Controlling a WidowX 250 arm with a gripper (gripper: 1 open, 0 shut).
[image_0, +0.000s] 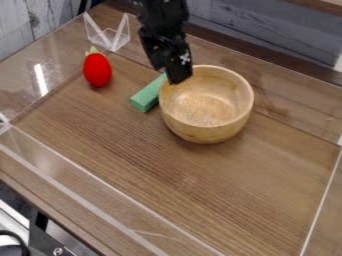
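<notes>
A black arm reaches down from the top centre to my gripper, which stands open over the upper-left rim of a large tan bowl. A green oblong item lies just left of the bowl, below the gripper. The bowl looks empty.
A red oval object with some yellow at its top lies to the left. A clear holder stands at the top left. The wooden table is clear in the front and on the right. Cables lie beyond its lower-left edge.
</notes>
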